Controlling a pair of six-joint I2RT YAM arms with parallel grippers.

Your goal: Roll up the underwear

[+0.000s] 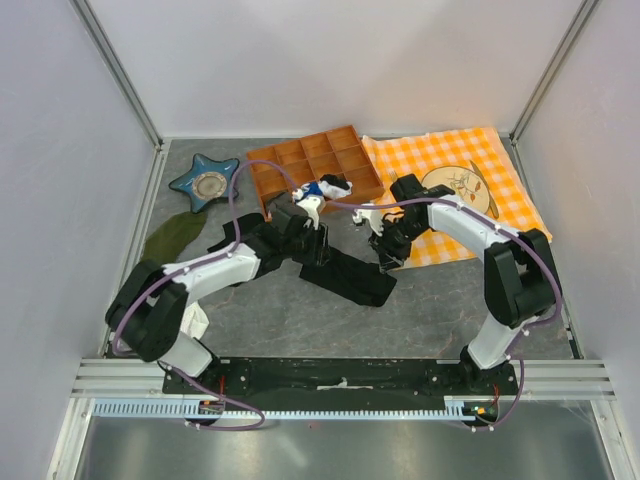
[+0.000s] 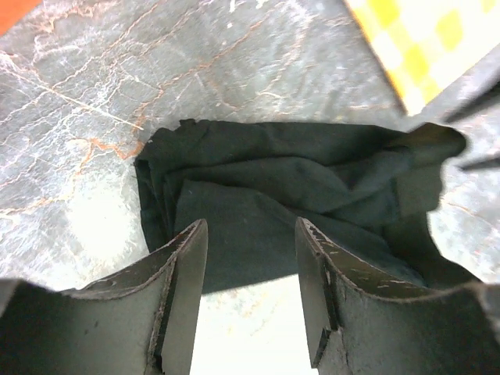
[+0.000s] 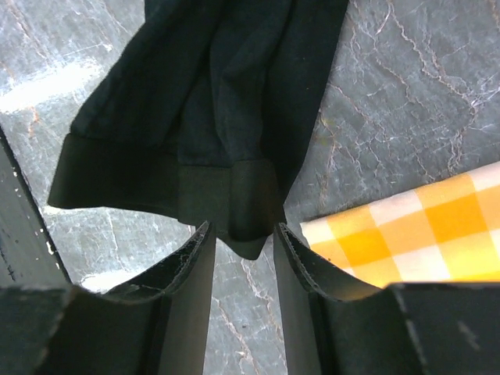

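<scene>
Black underwear (image 1: 354, 278) lies on the marbled table, folded into a slanted strip. In the left wrist view the underwear (image 2: 234, 211) shows layered folds, its end spread toward the right. My left gripper hovers over its left part, fingers part open with only bare space between the fingertips. From the right wrist view, a waistband end of the underwear (image 3: 205, 191) lies beyond my right gripper, whose fingers are apart. Whether the right fingertips touch the cloth is hard to tell; none of it appears gripped.
A wooden divided box (image 1: 310, 155) with some rolled cloth in it stands behind. An orange checked cloth (image 1: 420, 150) with a plate (image 1: 455, 180) lies at back right. Another black cloth (image 1: 225, 240) is behind the left arm. The table front is clear.
</scene>
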